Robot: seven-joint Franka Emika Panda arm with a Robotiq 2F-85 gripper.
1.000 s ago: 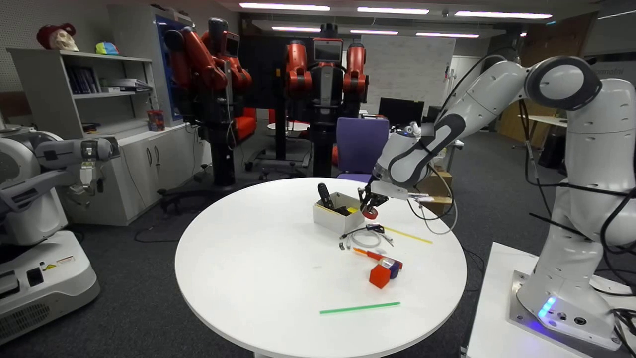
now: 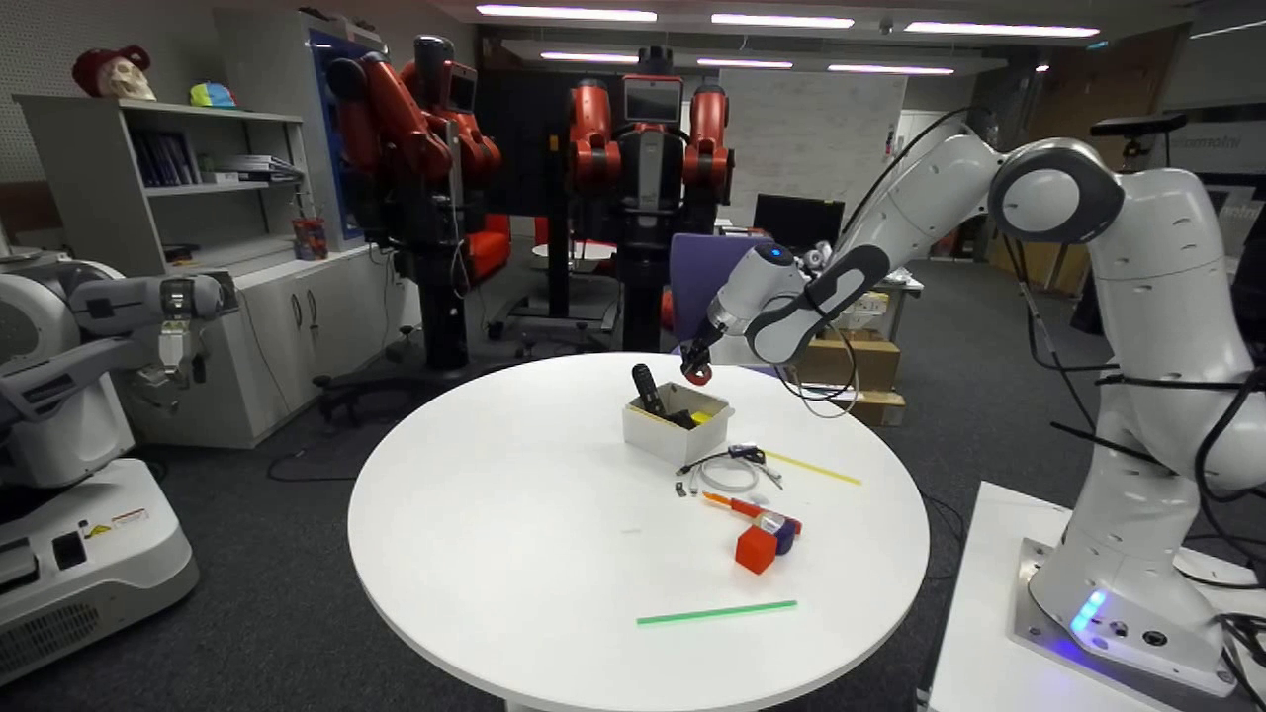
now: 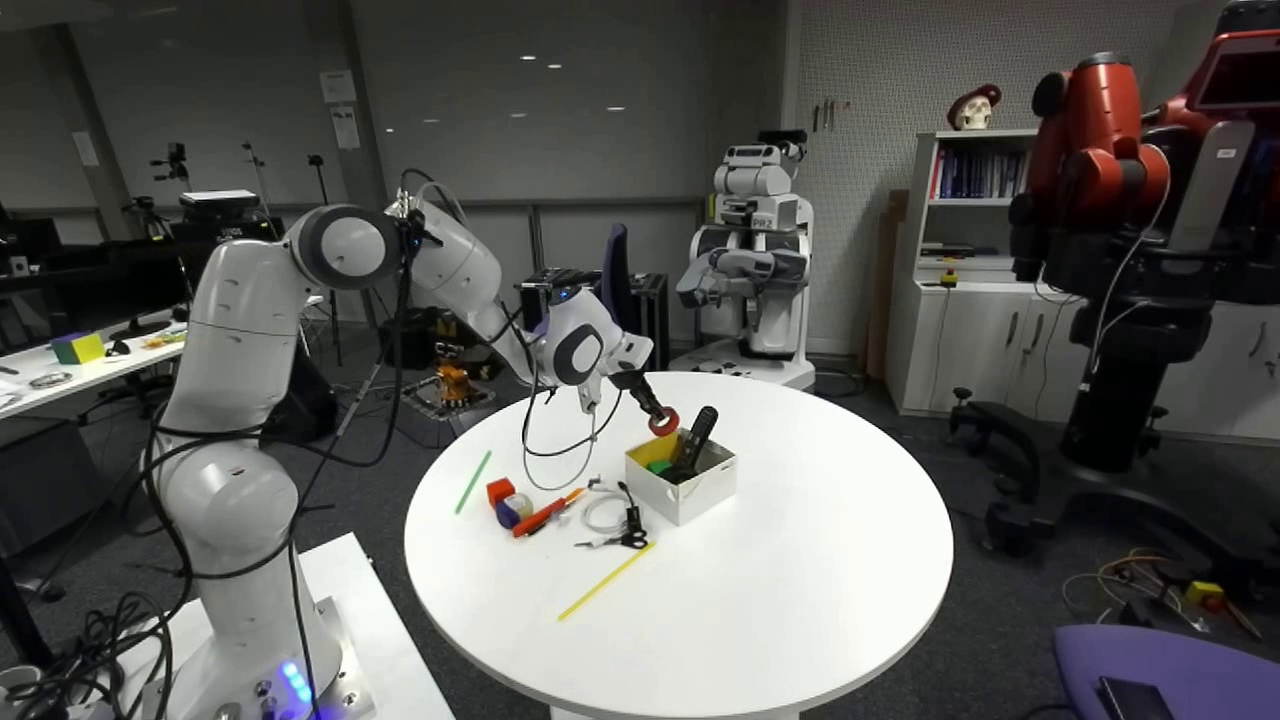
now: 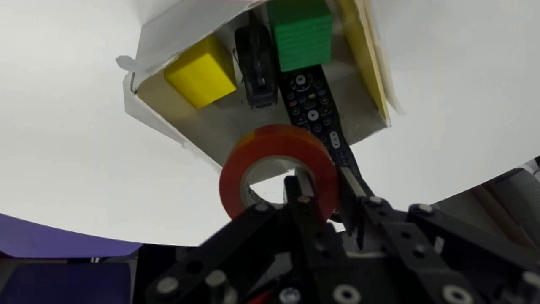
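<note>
A roll of red-orange tape (image 4: 281, 139) is gripped at one side of its ring by my gripper, one finger through the hole and the other outside. In exterior view 2 the tape (image 3: 663, 421) hangs above the rim of an open white box (image 3: 680, 497). Inside the box, the wrist view shows a yellow block (image 4: 202, 76), a green block (image 4: 302, 38), a black item (image 4: 256, 66) and a black remote (image 4: 312, 109). The remote leans up over the box's edge. Part of the box floor lies hidden behind the tape.
On the table (image 2: 498, 534) beside the box lie a white cable (image 2: 730, 475), a yellow stick (image 2: 813, 467), an orange-red tool (image 2: 736, 505), a red cube (image 2: 756, 550) and a green stick (image 2: 717, 612). Much of the tabletop is bare.
My gripper has lifted the tape from low beside the box and carried it up and left in exterior view 1, to above the box's far side. The box and table items have not moved.
</note>
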